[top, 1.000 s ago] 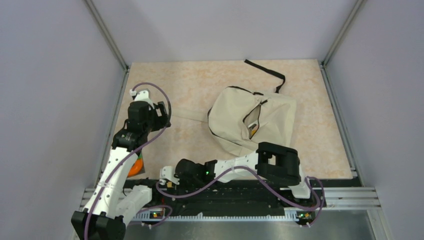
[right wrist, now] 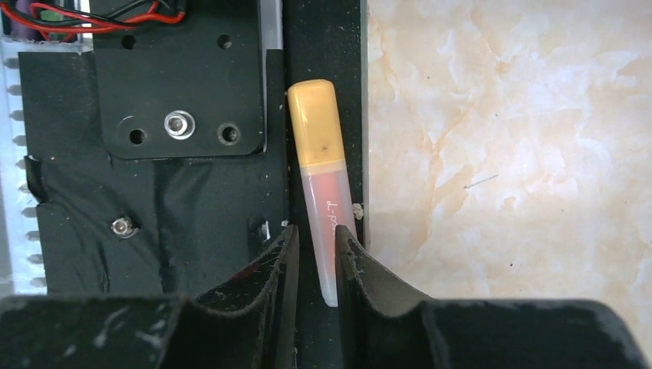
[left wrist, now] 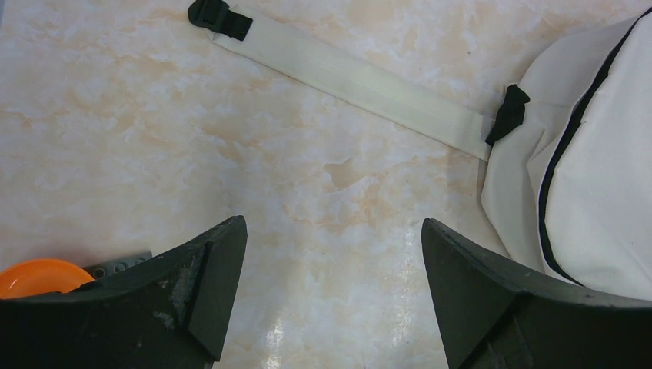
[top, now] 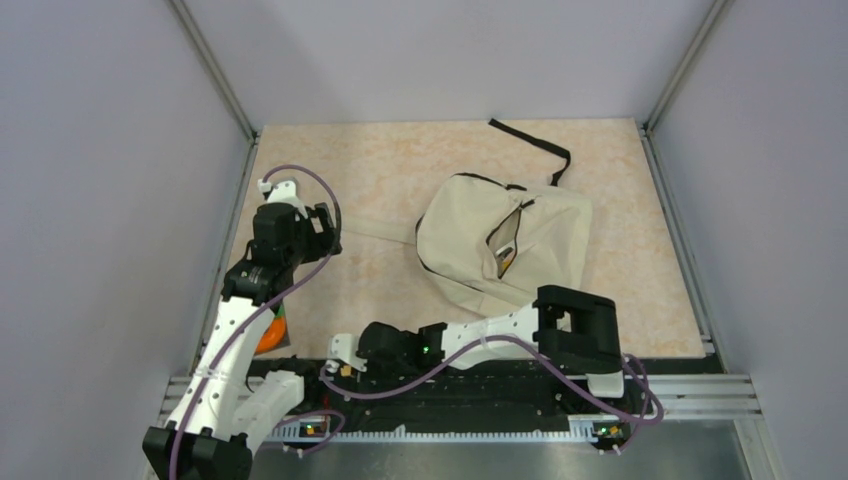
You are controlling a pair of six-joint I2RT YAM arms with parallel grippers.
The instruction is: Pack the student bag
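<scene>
A cream bag (top: pixel 455 240) lies right of centre on the table, its zipped opening showing a few small items inside. My left gripper is open over bare table left of the bag, with nothing between its fingers. A glue-stick-like pen (right wrist: pixel 315 127) with a yellow cap lies in the dark gap along the table's front edge. My right gripper is low over the pen's lower half, part open, its fingertips on either side near it; whether they touch cannot be told.
An orange object (left wrist: pixel 38 278) and a dark studded piece (left wrist: pixel 123 261) lie at the left. A loose strap (left wrist: pixel 346 84) runs left from the bag. A black strap lies on the back table (top: pixel 370 160) at the right. Black plates and wires border the front edge.
The left arm and bag have not visibly moved.
</scene>
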